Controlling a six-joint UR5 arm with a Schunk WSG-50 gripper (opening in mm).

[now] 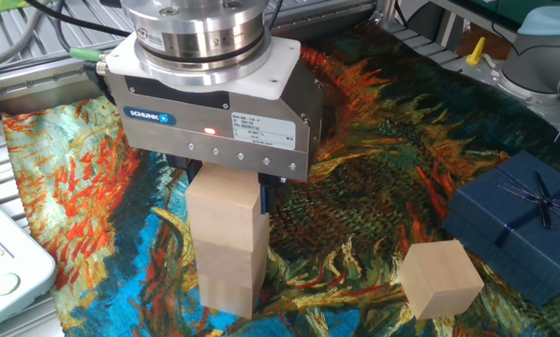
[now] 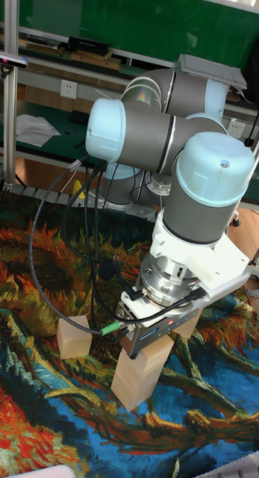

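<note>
Two pale wooden blocks stand one on the other as a tower, an upper block and a lower block. In exterior view 3 the same tower shows under the arm. My gripper is directly above, with its dark fingers reaching down on two sides of the upper block. Whether they press on it or stand slightly apart cannot be told. A loose wooden cube rests on the patterned cloth right of the tower in exterior view 2.
A dark blue ribboned box lies at the right. At the left edge is a white device. Exterior view 3 shows a wooden cube left of the tower and another wooden block partly hidden behind the gripper.
</note>
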